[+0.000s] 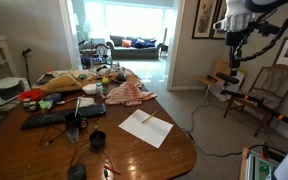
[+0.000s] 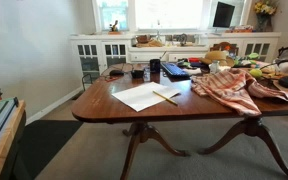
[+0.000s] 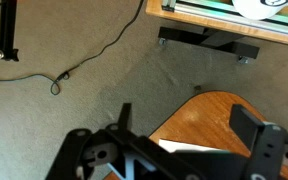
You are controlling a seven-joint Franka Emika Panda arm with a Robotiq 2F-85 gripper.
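My gripper stands open in the wrist view, with nothing between its dark fingers. Below it show bare floor, the rounded end of the wooden table [image 3: 206, 112] and a strip of white paper [image 3: 184, 146]. That paper [image 1: 145, 126] lies flat near the table's right end in exterior view 1. A thin yellowish stick, perhaps a pencil [image 2: 166, 98], rests on the sheet. Beyond the paper is an orange-and-white striped cloth [image 1: 131, 93], crumpled on the table and hanging over its edge in exterior view 2. The arm is raised at the right, clear of the table.
A dark mug [image 1: 97, 139], a black keyboard [image 1: 46, 118] and cables lie on the table's near and left parts. Clutter crowds its far end. Chairs [image 1: 269, 88] stand beyond the arm. A cable [image 3: 99, 52] runs over the floor.
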